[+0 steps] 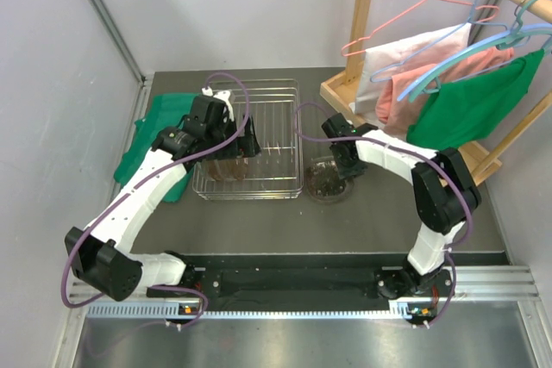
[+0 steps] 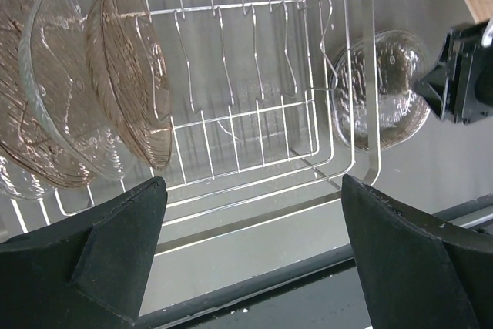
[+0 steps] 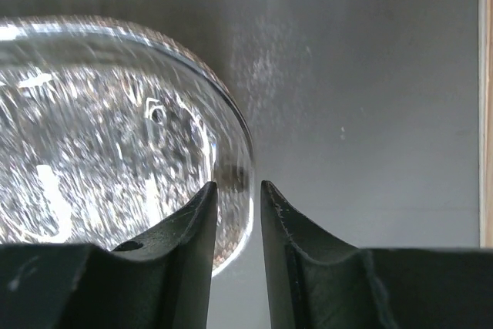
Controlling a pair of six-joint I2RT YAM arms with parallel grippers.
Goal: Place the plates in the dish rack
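Note:
A clear glass plate [image 1: 326, 185] lies flat on the table just right of the wire dish rack [image 1: 291, 140]. Over its right edge is my right gripper [image 1: 347, 180]; in the right wrist view the plate's rim [image 3: 243, 140] runs up to the narrow gap between the fingertips, which are open and hold nothing. Several glass plates [image 2: 127, 75] stand upright at the rack's left end, some clear and some brownish. My left gripper hangs above the rack, wide open and empty. The rack's slots right of the plates are bare.
A green cloth [image 1: 166, 127] lies left of the rack. At the back right stands a wooden stand [image 1: 345, 96] with hangers, and cloths such as a green one [image 1: 474, 105] hang from it. The table's front strip is clear.

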